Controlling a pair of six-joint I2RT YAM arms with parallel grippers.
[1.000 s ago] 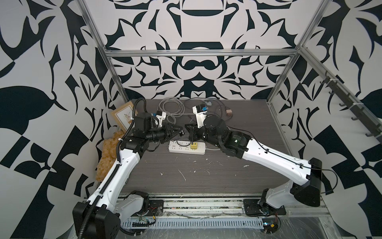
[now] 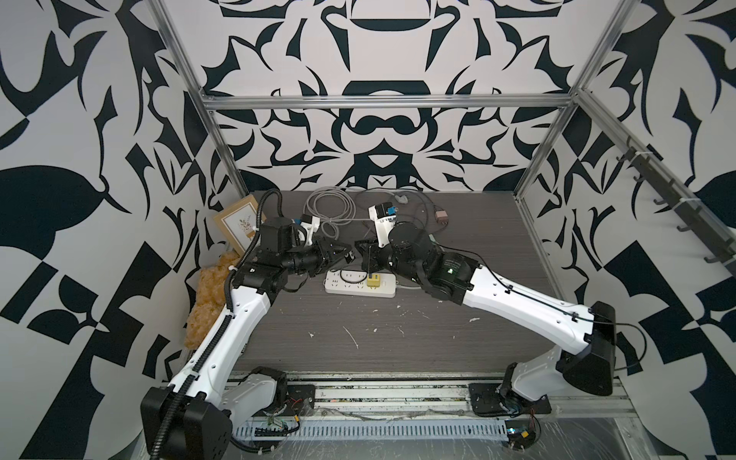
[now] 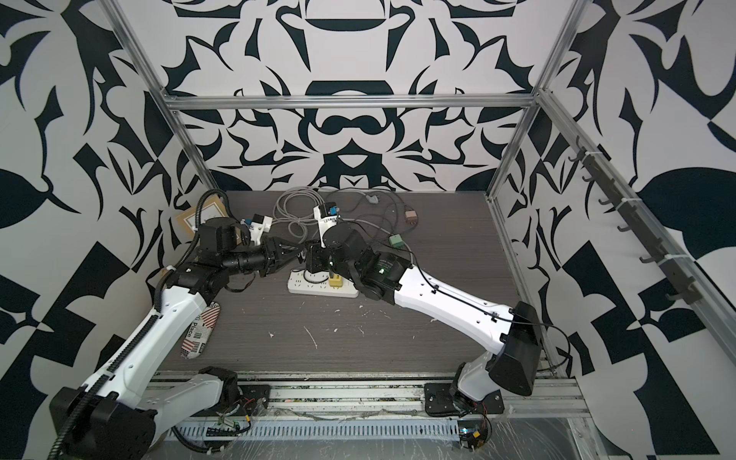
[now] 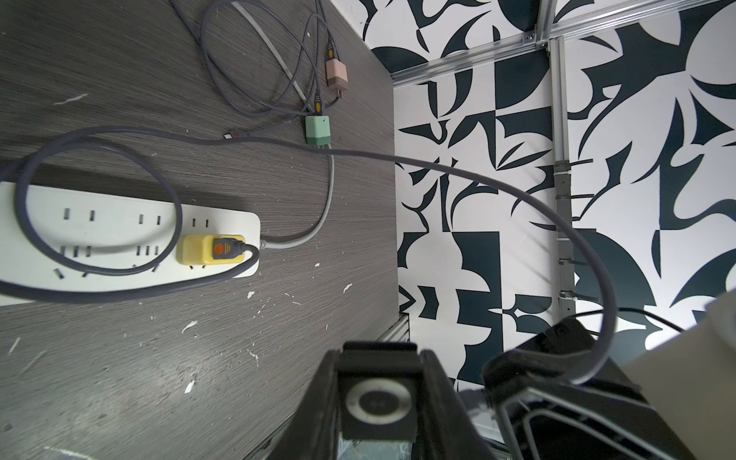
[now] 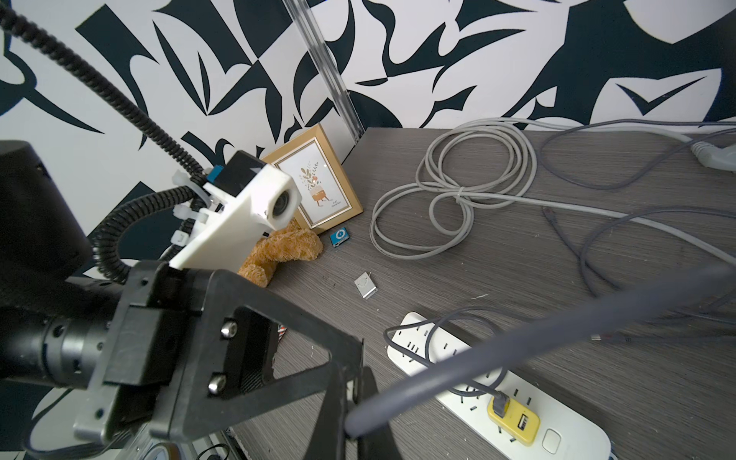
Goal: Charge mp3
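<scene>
In the left wrist view, a small black mp3 player [image 4: 378,425] with a pale ring button sits between the fingers of my left gripper, which is shut on it. My right gripper [image 2: 363,250] faces it from close by on the right, shut on a dark grey charging cable [image 5: 490,352]. That cable runs in an arc to the yellow adapter [image 4: 203,250] on the white power strip [image 5: 571,433], where its other plug is seated. Both grippers hover above the strip. Whether the cable's near end touches the player cannot be made out.
A blue player [image 5: 339,236] and a silver one [image 5: 365,285] lie near a framed picture [image 5: 316,180] and tan plush [image 5: 295,245]. Coiled grey cable [image 5: 490,149] and green [image 4: 317,130] and pink [image 4: 335,74] adapters occupy the back. The table's front is mostly clear.
My right arm has shifted slightly to the left, toward the left gripper. The left arm has hardly moved.
</scene>
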